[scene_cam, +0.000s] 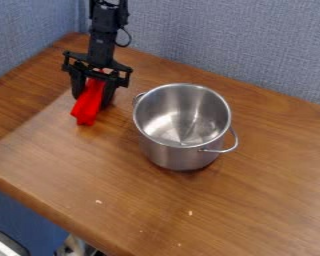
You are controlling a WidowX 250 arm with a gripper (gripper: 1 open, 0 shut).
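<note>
A red object (88,106) lies low at the left of the wooden table, held in my black gripper (93,86), whose fingers are closed around its upper part. The lower end of the red object shows below the fingers; whether it touches the table I cannot tell. To its right stands a large steel pot (180,130) with two side handles and an upright, open top.
The wooden table (149,205) is clear in front and to the right of the pot. Its edge runs along the lower left, with blue floor beyond. Padded grey-blue walls close off the back and left.
</note>
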